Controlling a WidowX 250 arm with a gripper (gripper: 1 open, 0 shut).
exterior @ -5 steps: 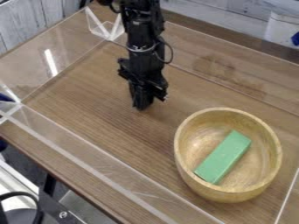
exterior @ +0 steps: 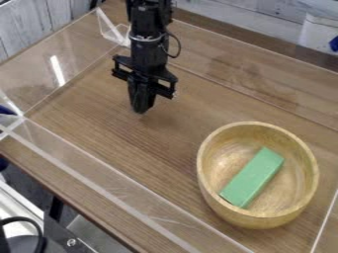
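My gripper point(exterior: 140, 91) is at the upper middle of the camera view, low over the wooden table point(exterior: 119, 168), on the black arm that reaches down from the top. Its fingers are small and dark, and whether they are open or shut is hard to make out; I see no object held. A beige round bowl point(exterior: 227, 148) at the lower right holds a green block point(exterior: 252, 178).
The middle and left of the table are clear. Black cables lie at the lower left corner, and a white object point(exterior: 8, 123) sits at the left edge. The table's far edge runs across the upper right.
The arm and gripper have moved left and slightly back over the last second. The bowl and green block look unchanged.
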